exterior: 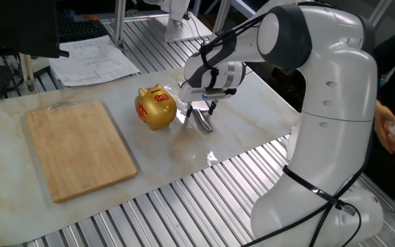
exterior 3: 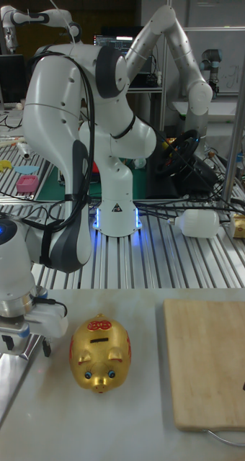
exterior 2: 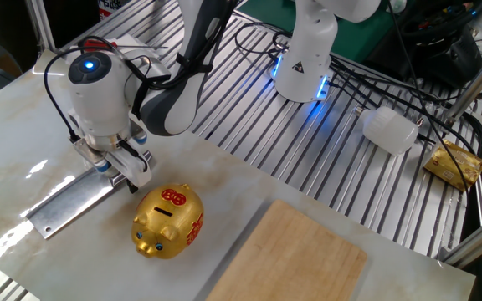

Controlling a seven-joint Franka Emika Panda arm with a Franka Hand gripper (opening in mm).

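Note:
My gripper (exterior: 200, 112) points down over a shiny metal piece (exterior: 204, 122), its two dark fingertips spread apart on either side. From the second exterior view the piece shows a long flat silver blade (exterior 2: 71, 201) with a small hole at one end; the gripper body hides its other end. No grip on it is visible. A golden piggy bank (exterior: 156, 108) with red markings stands upright right beside the gripper, apart from it. The wooden cutting board (exterior: 81, 151) lies flat on the table, with a metal loop handle (exterior: 63, 105) at one end.
Pale marble-like table (exterior: 163, 154) is bare between the piggy bank and the board's near side. Slatted metal rails (exterior: 204, 199) border it. Printed papers (exterior: 92, 62) lie beyond the table. A person's hands (exterior: 394, 130) hold something white off to the right.

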